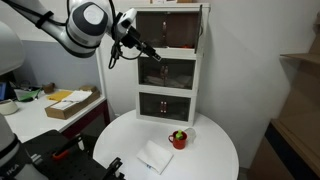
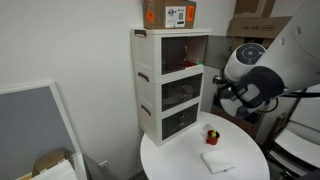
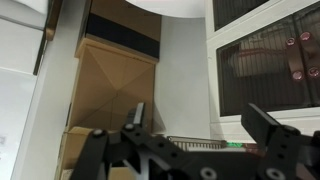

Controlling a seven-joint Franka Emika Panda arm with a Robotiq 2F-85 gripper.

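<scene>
My gripper [image 1: 133,60] hangs high above the table's back left, in front of the white cabinet [image 1: 195,77]. In the wrist view the gripper has its fingers wide apart, and nothing shows between them. Far below, on the round white table [image 1: 215,155], stands a red pot [image 1: 179,141] with something green in its top. A white sheet or cloth [image 1: 154,155] lies flat to the left of that pot. Both also show in the second exterior view, the red pot [image 2: 212,137] behind the white sheet [image 2: 218,160].
The cabinet has three stacked compartments with dark fronts; a cardboard box [image 2: 170,14] rests on its top. An open carton [image 1: 74,104] sits on a side table at left. The round table's right part is clear.
</scene>
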